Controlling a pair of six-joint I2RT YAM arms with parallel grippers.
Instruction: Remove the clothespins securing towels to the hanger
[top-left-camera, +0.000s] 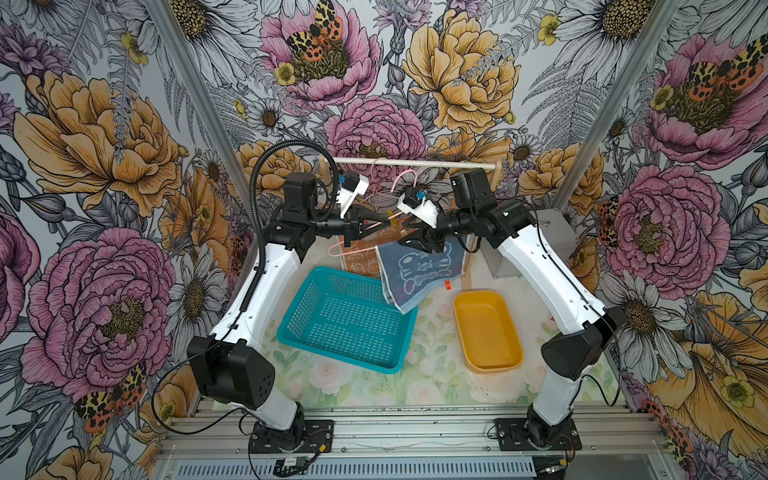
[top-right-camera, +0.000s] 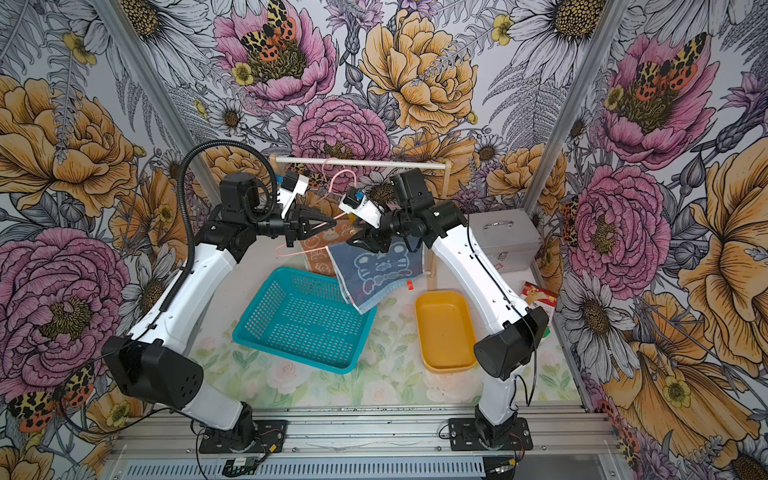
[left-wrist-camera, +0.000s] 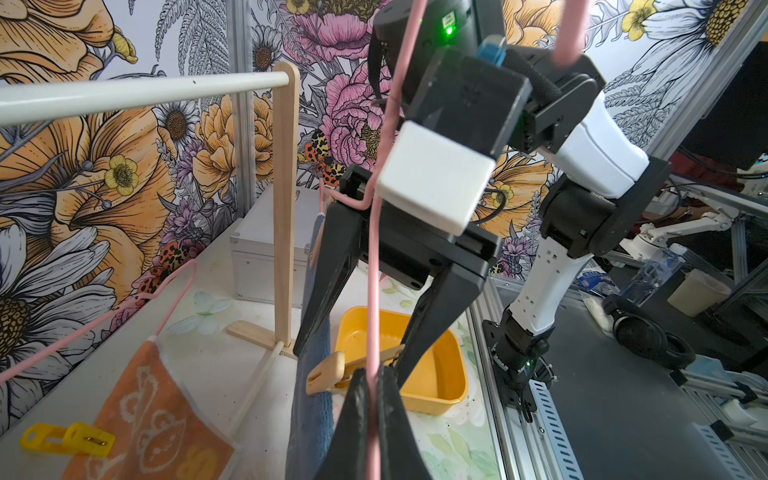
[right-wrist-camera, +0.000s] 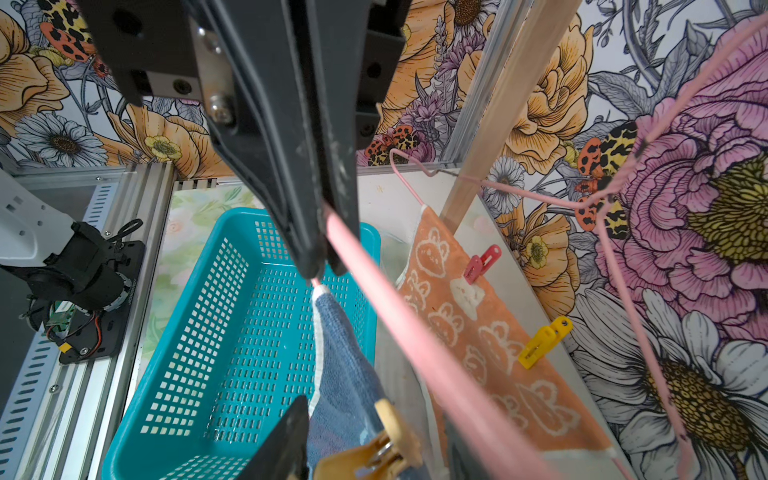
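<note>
My left gripper is shut around the pink hanger wire (left-wrist-camera: 373, 280). My right gripper (top-left-camera: 416, 238) sits just right of it, part open, around a wooden clothespin (left-wrist-camera: 326, 373) by the blue towel (top-left-camera: 416, 272); whether it grips the pin cannot be told. The orange towel (right-wrist-camera: 456, 320) hangs behind, with a red clothespin (right-wrist-camera: 481, 264) and a yellow one (right-wrist-camera: 544, 341) showing in the right wrist view.
A teal basket (top-left-camera: 344, 356) stands front left and a yellow tray (top-left-camera: 488, 336) front right. A grey metal box (top-right-camera: 502, 240) stands at back right. The white rail (top-left-camera: 408, 164) crosses at the back.
</note>
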